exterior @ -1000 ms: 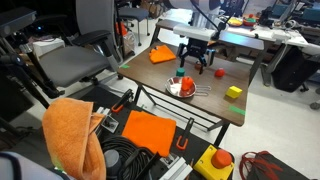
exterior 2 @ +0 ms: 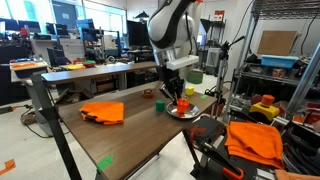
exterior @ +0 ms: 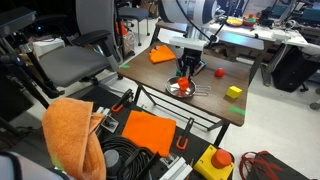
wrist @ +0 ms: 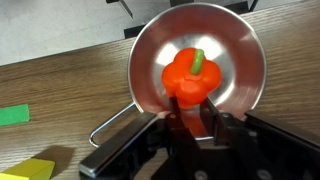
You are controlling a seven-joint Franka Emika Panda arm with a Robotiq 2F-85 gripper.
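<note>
An orange-red pepper-like toy (wrist: 190,78) with a green stem lies in a round metal pan (wrist: 250,50) with a wire handle. My gripper reaches over the pan, its dark fingers (wrist: 172,112) covering the toy's lower edge. A gap shows between the fingertips, so the gripper looks partly open; whether they touch the toy I cannot tell. In exterior view 2 the red toy (exterior 2: 182,105) shows in the pan right under the arm.
A yellow block (exterior: 234,92) and a small red object (exterior: 219,73) sit on the wooden table. An orange cloth (exterior 2: 102,112) lies to one side, with a green object (exterior 2: 160,105) near the pan. The table's near left in exterior view 2 has an orange cloth and a green patch on it.
My gripper has come down and toward the near side, closer over the pan. The yellow block and the small red object have stayed put.
</note>
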